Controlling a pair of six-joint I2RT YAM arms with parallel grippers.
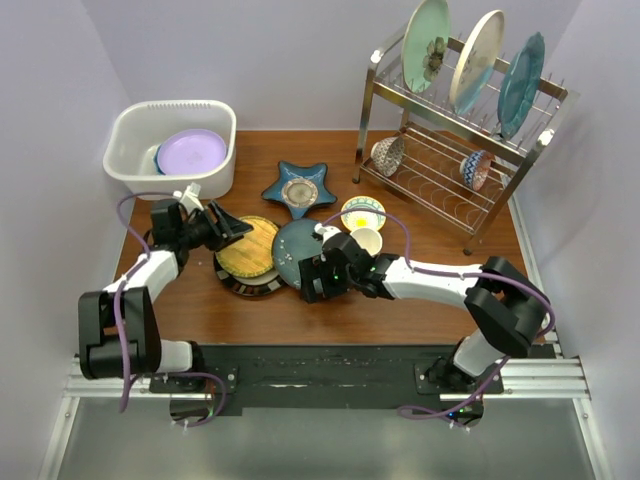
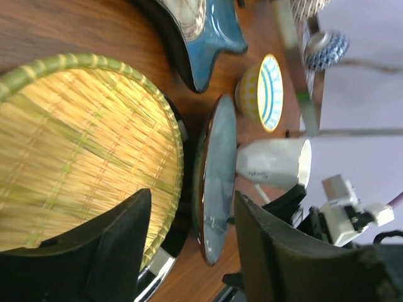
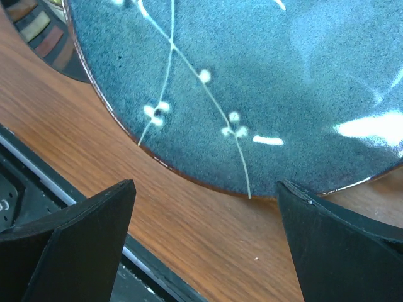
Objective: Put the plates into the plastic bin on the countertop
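Note:
A dark teal plate (image 1: 295,247) rests tilted beside a woven yellow plate (image 1: 247,245), which sits on a black-rimmed plate (image 1: 250,287). My left gripper (image 1: 228,225) is open above the woven plate's left part, nothing between its fingers. My right gripper (image 1: 318,276) is open at the teal plate's front-right edge, which spans above its fingers in the right wrist view. The white plastic bin (image 1: 128,140) at the back left holds a lavender plate (image 1: 190,150) over a blue one.
A blue star dish (image 1: 277,188), a patterned bowl (image 1: 363,205) and a white cup (image 1: 368,240) stand nearby. A steel rack (image 1: 450,215) at the back right holds several plates and bowls. The counter's front strip is mostly clear.

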